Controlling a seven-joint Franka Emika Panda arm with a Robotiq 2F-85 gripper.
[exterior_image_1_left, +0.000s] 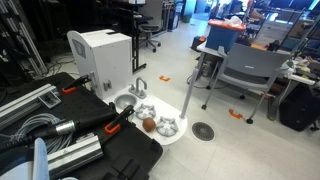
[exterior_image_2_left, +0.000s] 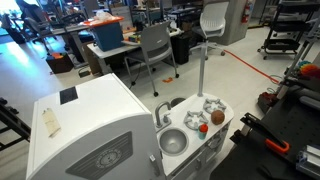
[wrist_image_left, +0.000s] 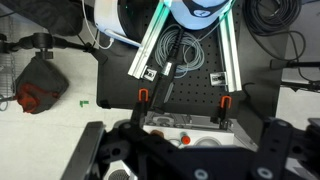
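My gripper shows only in the wrist view, high above the table with its dark fingers apart and nothing seen between them. A white toy kitchen counter (exterior_image_2_left: 226, 104) stands beyond the table edge. It has a round sink (exterior_image_2_left: 173, 141), a grey faucet (exterior_image_1_left: 139, 88) and pale, star-shaped burners (exterior_image_1_left: 167, 127). A brown round thing (exterior_image_1_left: 149, 125) lies by the burners. A small red thing (exterior_image_2_left: 203, 128) sits near them too, and shows in the wrist view between the fingers, far below.
A white cabinet (exterior_image_1_left: 103, 60) rises beside the sink. On the black table lie coiled cables (wrist_image_left: 197, 52), metal rails (exterior_image_1_left: 75, 156) and orange-and-black clamps (exterior_image_1_left: 121, 118). A grey chair (exterior_image_1_left: 250, 68) stands on the open floor beyond.
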